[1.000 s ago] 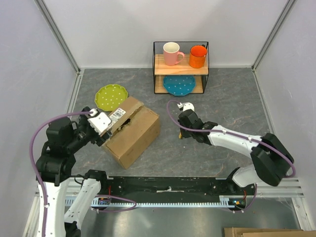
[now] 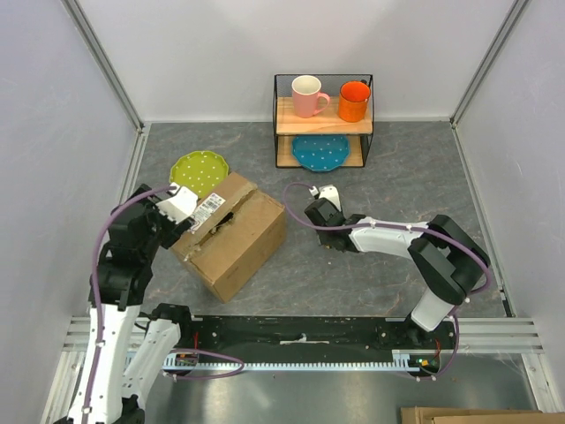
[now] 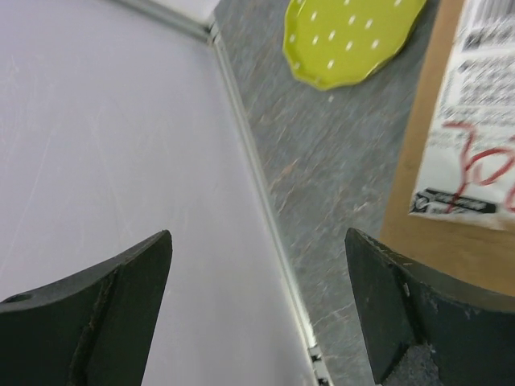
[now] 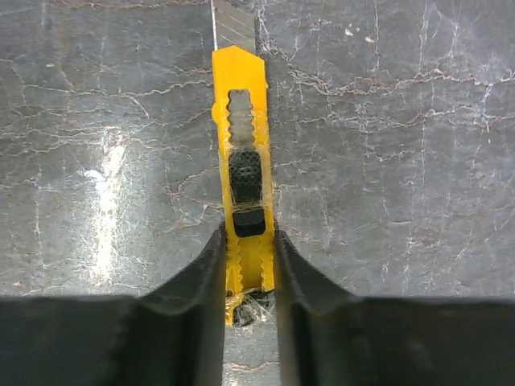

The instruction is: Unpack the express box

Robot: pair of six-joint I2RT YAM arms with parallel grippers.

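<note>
The cardboard express box [image 2: 244, 249] sits left of centre, turned at an angle, with a dark torn gap along its top beside a white label [image 2: 209, 211]. At its left end, my left gripper stands open and empty; the box's labelled side [image 3: 410, 173] is right of its fingers. A yellow utility knife [image 4: 247, 177] with its blade out appears over the grey tabletop in the right wrist view. My right gripper has its fingers close along both sides of the knife's rear end; whether they press on it is unclear.
A green dotted plate [image 2: 199, 173] lies behind the box. At the back stands a rack [image 2: 281, 128] with a pink mug [image 2: 306, 95], an orange mug [image 2: 353, 102] and a blue plate [image 2: 320, 152]. Tabletop [image 2: 402, 181] is clear toward the right.
The right arm has shifted a little left and toward the front. The box looks unmoved.
</note>
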